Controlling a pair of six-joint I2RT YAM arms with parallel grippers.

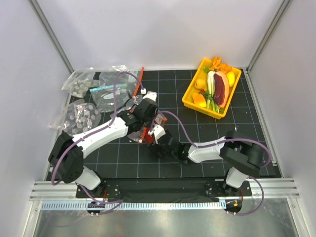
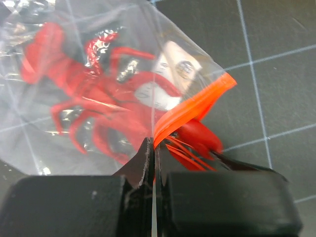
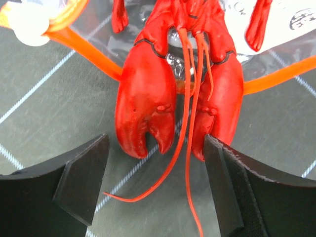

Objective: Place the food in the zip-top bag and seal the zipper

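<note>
A red toy lobster lies mostly inside a clear zip bag. Its two claws and long feelers stick out past the bag's orange zipper edge. My left gripper is shut on that orange edge, close to the claws. In the right wrist view, my right gripper stands open, its fingers below and to either side of the claw tips, nothing gripped. From above, both grippers meet over the bag, and the arms hide most of the lobster.
A yellow bin of toy food stands at the back right. Other clear bags with contents lie at the left and back left. Tiles in front of the bag are bare.
</note>
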